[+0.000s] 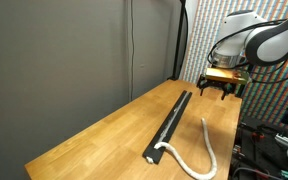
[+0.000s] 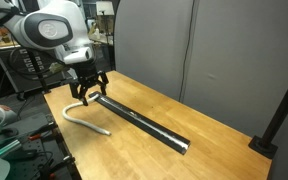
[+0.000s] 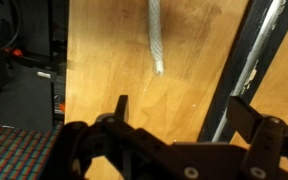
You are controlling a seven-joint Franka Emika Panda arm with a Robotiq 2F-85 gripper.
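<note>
A white rope-like cord (image 1: 210, 160) lies in a curve on the wooden table, one end resting over the end of a long black channel (image 1: 172, 122). In exterior view 2 the cord (image 2: 83, 123) bends near the table's edge, beside the channel (image 2: 144, 123). My gripper (image 1: 214, 95) hangs above the table, open, with nothing between its fingers. From the wrist, the cord's free end (image 3: 158, 68) shows ahead of the gripper, apart from it. The channel (image 3: 246, 70) runs along the right there.
Bare wooden tabletop (image 1: 104, 145) spreads widely on the channel's far side from the arm. Dark equipment and cables (image 3: 19, 60) lie off the table's edge on the robot's side. A grey partition (image 1: 74, 70) stands behind the table.
</note>
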